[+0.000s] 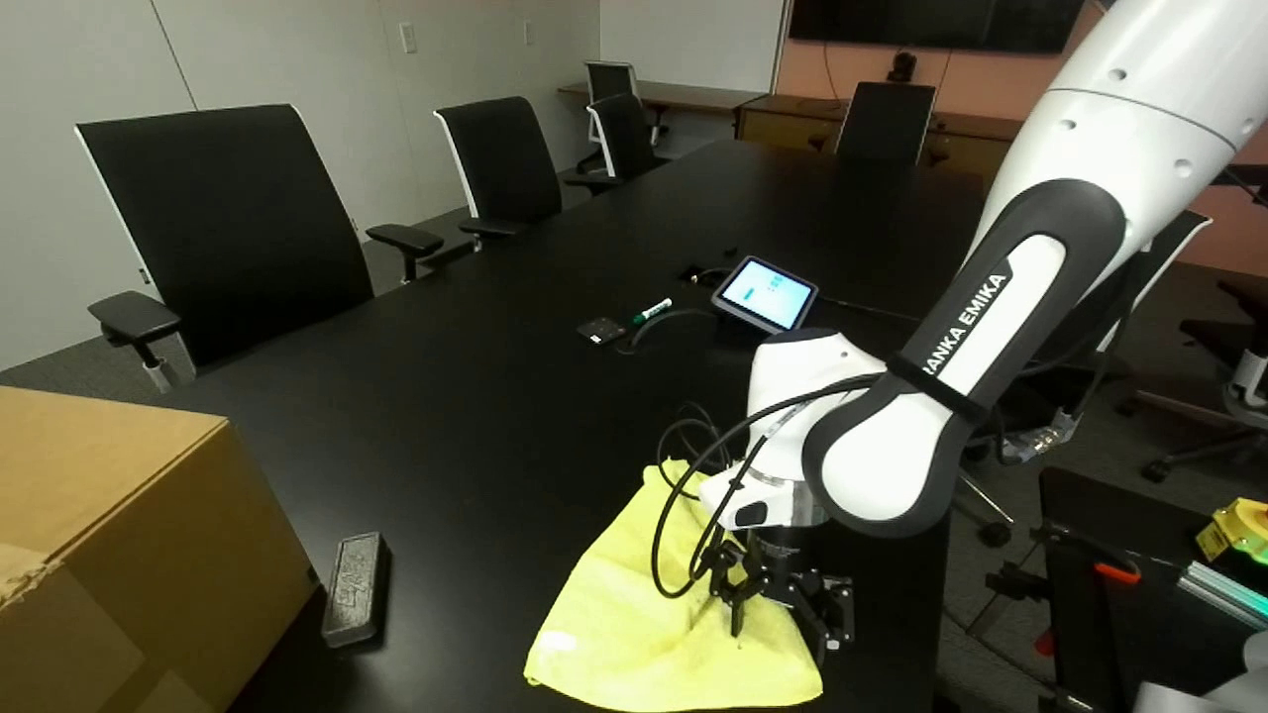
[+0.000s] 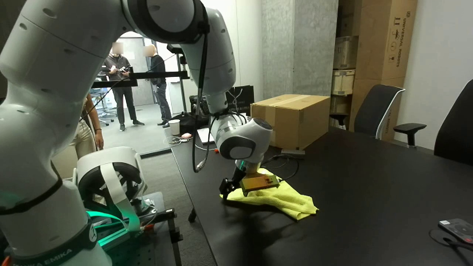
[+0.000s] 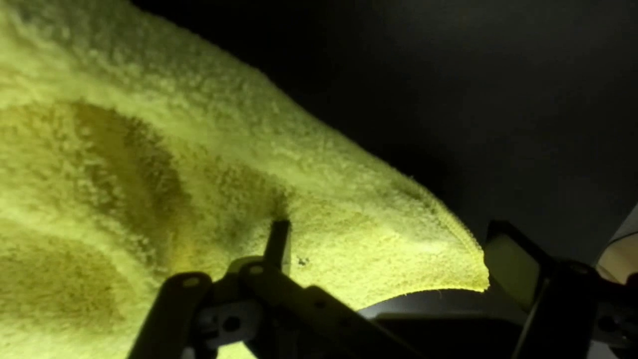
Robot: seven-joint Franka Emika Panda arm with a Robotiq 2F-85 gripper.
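Note:
A yellow cloth [image 1: 648, 630] lies rumpled on the black table, one corner pointing toward the table's near edge. Low over that corner, my gripper [image 1: 779, 642] stands open. In the wrist view the cloth [image 3: 197, 161] fills the left side, and its tapering corner reaches between my spread fingers. The left finger stands over or against the fabric; whether it touches cannot be told. Beyond the tip of the corner is the right finger, over bare table. From the other side, the gripper [image 2: 235, 188] hangs over the cloth [image 2: 283, 199], partly hiding it.
A cardboard box [image 1: 155, 559] and a dark eraser-like block [image 1: 356, 588] stand to the left. Farther back are a tablet [image 1: 767, 293], a green marker [image 1: 653, 311] and a small black device [image 1: 601, 331]. Open table [image 1: 475, 416] lies between them.

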